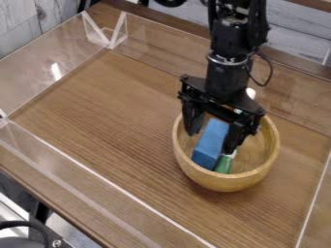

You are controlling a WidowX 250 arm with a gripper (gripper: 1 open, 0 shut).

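My black gripper (pixel 220 113) hangs from the top centre, its fingers down over a beige oval bowl (pixel 200 176). Inside the bowl are a blue block (pixel 208 145) and a slim green item (pixel 225 165), partly hidden by the right finger. The two fingers stand apart above and around the upper part of the blue block. Whether anything is between them is unclear.
A wooden table (pixel 91 136) fills most of the view, with clear room to the left of the bowl. A black cable or part lies at the lower left corner, and a white wire shape stands at the upper left.
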